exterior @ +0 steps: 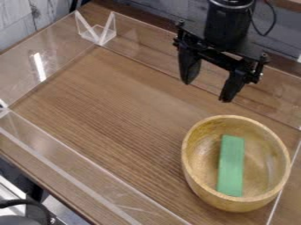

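A green rectangular block [231,165] lies inside a round cream bowl [202,183] at the lower right of the camera view. My black gripper [213,81] is above and behind the bowl, over the wooden surface, open and apart from both bowl and block, with nothing seen between its fingers.
A small clear plastic holder [97,28] stands at the back left. The wooden table [94,114] is clear across the middle and left. Part of a white object shows at the left edge.
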